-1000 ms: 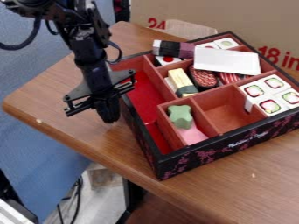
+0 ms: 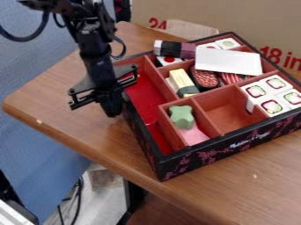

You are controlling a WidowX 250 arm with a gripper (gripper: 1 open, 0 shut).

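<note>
My black gripper (image 2: 108, 100) hangs low over the wooden table, just left of the box's red left compartment; whether its fingers hold anything is unclear. The black-and-pink patterned box (image 2: 238, 142) has red dividers and holds a green piece (image 2: 181, 116), a pink piece (image 2: 193, 134), a yellow piece (image 2: 181, 81), round dark red pieces (image 2: 205, 78), white sushi-like pieces (image 2: 270, 95), a white slab (image 2: 228, 61) and a dark purple block (image 2: 172, 49) at the back.
The wooden table (image 2: 53, 110) is bare to the left and in front of the box. A cardboard box (image 2: 259, 24) stands behind. The table's near left edge drops to the floor.
My gripper has shifted very slightly; the box and its contents look the same.
</note>
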